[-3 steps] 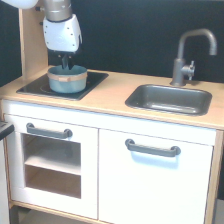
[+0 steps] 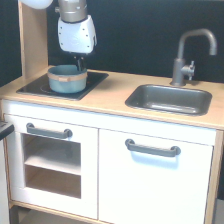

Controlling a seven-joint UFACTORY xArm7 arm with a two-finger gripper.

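A blue-grey pot (image 2: 67,83) with a brownish band round its upper part stands on the black stove top (image 2: 35,87) at the left of the toy kitchen. My white gripper (image 2: 80,63) points down over the right part of the pot, and its dark fingers reach to about the rim. At this size I cannot tell whether they touch the rim or how far apart they are.
An empty grey sink (image 2: 168,98) with a dark faucet (image 2: 183,65) is set in the right of the counter. Bare wooden counter (image 2: 113,90) lies between stove and sink. Below are an oven compartment (image 2: 54,182) and a white cabinet door (image 2: 150,185).
My gripper has shifted to the right, from above the pot's middle to above its right side. The pot appears to be in the same place.
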